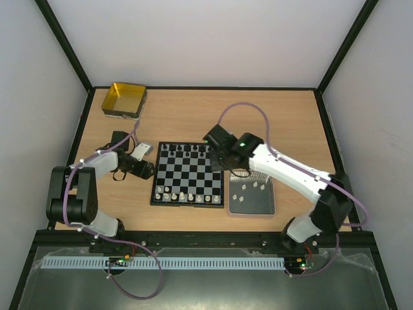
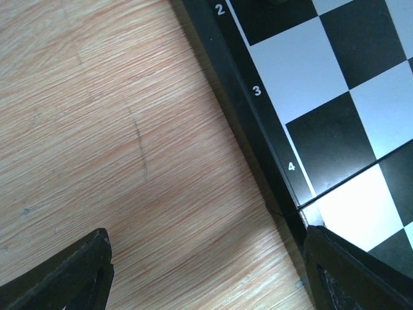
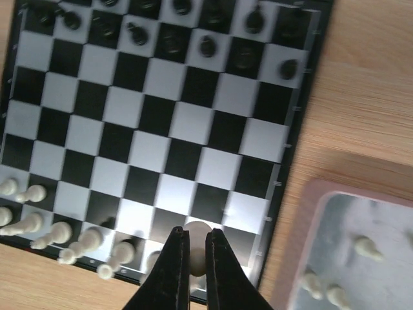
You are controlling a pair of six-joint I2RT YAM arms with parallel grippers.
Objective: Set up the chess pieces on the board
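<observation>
The chessboard (image 1: pixel 190 171) lies flat mid-table, with black pieces (image 1: pixel 187 150) along its far side and white pieces (image 1: pixel 190 197) along the near edge. Two white pawns (image 3: pixel 32 194) stand in front of that near row at its left end. In the right wrist view my right gripper is shut on a white pawn (image 3: pixel 197 230), held up above the board's right part. By the board's left edge my left gripper stands open, nothing between its fingers, over bare wood and close to the board's rim (image 2: pixel 258 129).
A grey tray (image 1: pixel 270 205) with several loose white pawns (image 3: pixel 368 248) sits right of the board. At the back left stands a yellow box (image 1: pixel 125 100). Free table lies behind the board.
</observation>
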